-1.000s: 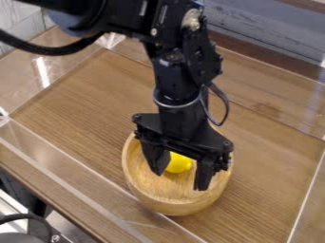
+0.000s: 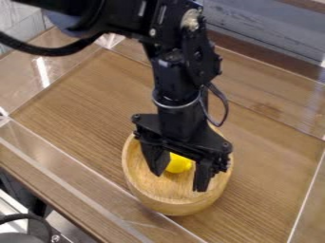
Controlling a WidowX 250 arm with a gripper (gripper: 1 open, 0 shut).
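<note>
A black gripper (image 2: 180,163) on the arm hangs over a round wooden bowl (image 2: 172,197) near the middle of the camera view, its fingers apart on either side of a small yellow object (image 2: 180,163) lying in the bowl. The gripper's body hides the back of the bowl and part of the yellow object. Whether the fingers touch the object cannot be told.
The bowl stands on a wooden table (image 2: 76,104) with bare room to the left and right. A pale wall or ledge runs along the back. A black cable lies at the lower left, off the table's edge.
</note>
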